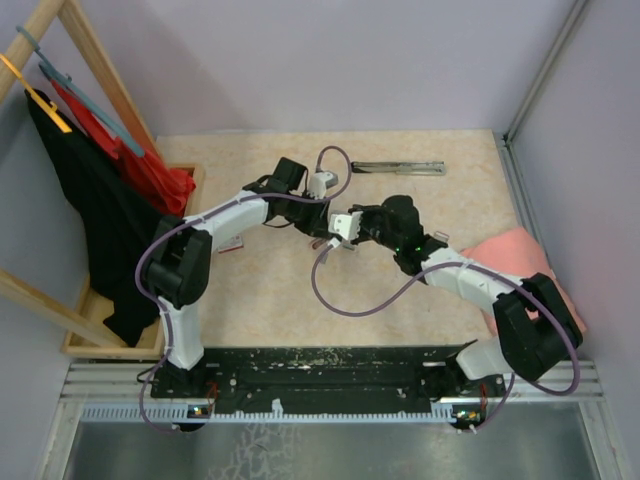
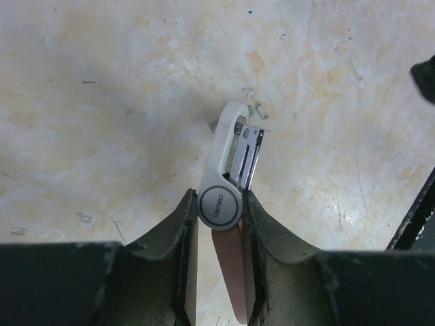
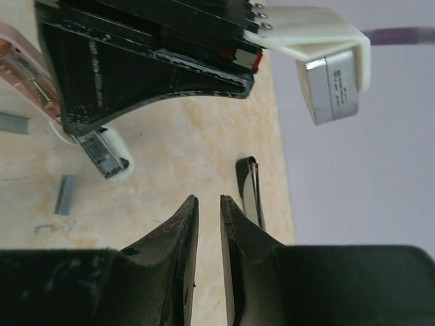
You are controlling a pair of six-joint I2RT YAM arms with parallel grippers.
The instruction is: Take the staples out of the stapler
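My left gripper is shut on the stapler, whose round white hinge sits between its fingers. The white and pink-brown stapler (image 2: 218,149) has its arms spread, and its metal magazine (image 2: 245,157) sticks out beside the white part. Grey staple strips (image 3: 66,195) lie on the table below the stapler in the right wrist view; small grey pieces (image 2: 262,111) also show in the left wrist view. Part open and empty, my right gripper is apart from the stapler. In the top view the arms largely hide the stapler.
A long, thin metal item lies at the back of the table. A pink cloth (image 1: 515,255) is at the right, near a small flat item (image 1: 440,236). Clothes hang on a wooden rack (image 1: 105,70) at the left. The table's front middle is clear.
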